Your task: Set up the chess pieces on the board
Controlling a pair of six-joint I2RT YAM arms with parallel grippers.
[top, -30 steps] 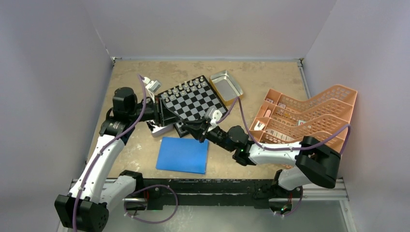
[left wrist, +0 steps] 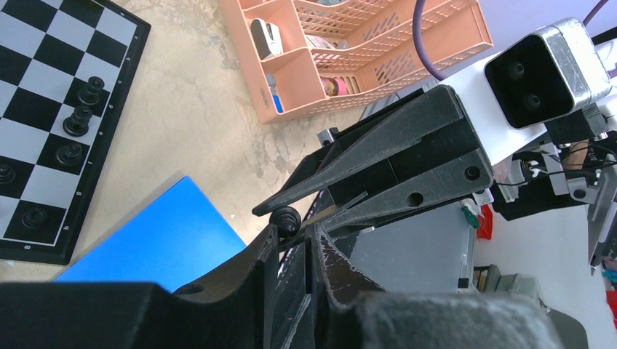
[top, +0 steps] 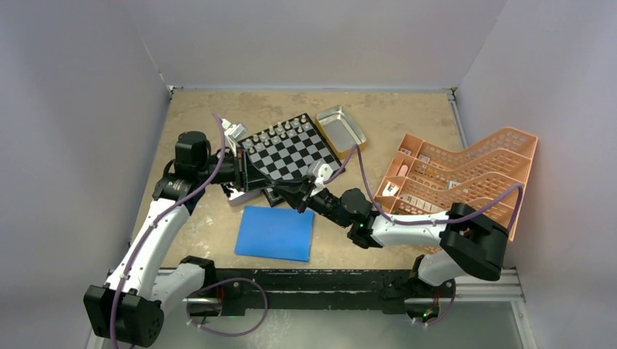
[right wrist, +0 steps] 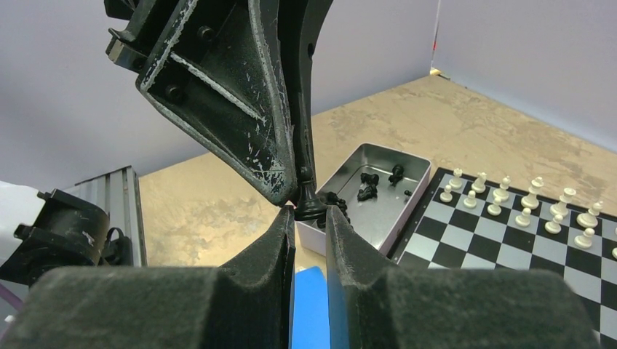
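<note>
Over the near edge of the chessboard [top: 294,153] both grippers meet. A black piece [right wrist: 310,207] is between my right gripper's [right wrist: 311,218] fingers, which are shut on it. My left gripper has its tips at the same piece [left wrist: 284,221]; whether they press on it I cannot tell. White pieces stand in rows on the far side of the board; several black pieces [left wrist: 78,121] stand on the near side in the left wrist view.
A box with loose black pieces [right wrist: 369,153] sits beside the board. A blue mat [top: 273,233] lies in front, a metal tray [top: 340,131] at the back, an orange organiser [top: 453,182] at the right.
My left arm has shifted slightly to the right toward the piece. My right arm has barely moved.
</note>
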